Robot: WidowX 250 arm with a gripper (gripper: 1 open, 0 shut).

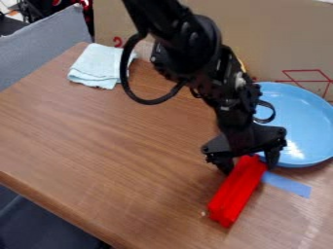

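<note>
My black gripper [247,159] is low over the right part of the wooden table, its open fingers around the upper end of a long red object [235,199], which lies slanting toward the front. Whether the fingers touch it is hard to tell. A blue plate [297,126] lies just behind and to the right of the gripper.
A folded pale cloth [97,64] lies at the back left. A strip of blue tape [289,185] is on the table beside the red object. A cardboard panel [293,44] stands behind. The table's left and middle are otherwise clear.
</note>
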